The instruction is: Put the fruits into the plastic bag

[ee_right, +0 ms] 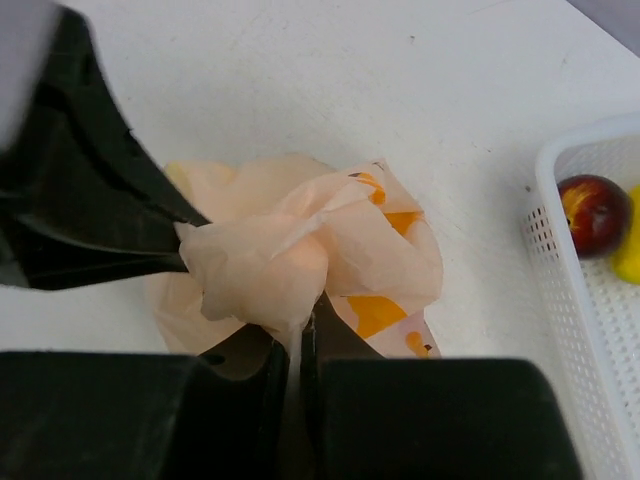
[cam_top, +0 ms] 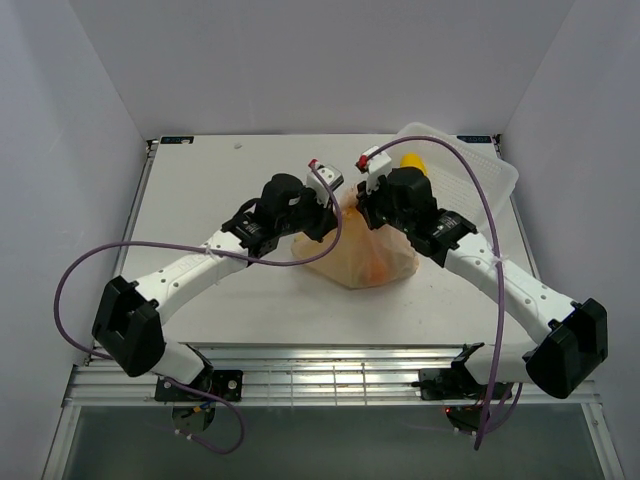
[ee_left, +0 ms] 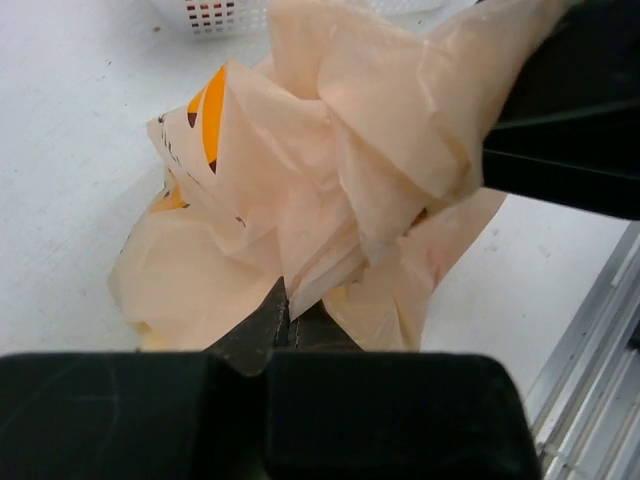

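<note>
The peach plastic bag (cam_top: 355, 260) stands crumpled at the table's middle between both arms. My left gripper (cam_top: 325, 225) is shut on a thin pinch of the bag's film, seen at its fingertips (ee_left: 268, 325) in the left wrist view. My right gripper (cam_top: 368, 210) is shut on a bunched fold of the bag, which rises between its fingers in the right wrist view. A red fruit (ee_right: 595, 213) and a yellow fruit (ee_right: 628, 250) lie in the white basket. Whatever is inside the bag is hidden.
The white perforated basket (cam_top: 480, 175) sits at the back right, partly behind the right arm. The left and front of the table (cam_top: 190, 200) are clear. A metal rail (cam_top: 330, 375) runs along the front edge.
</note>
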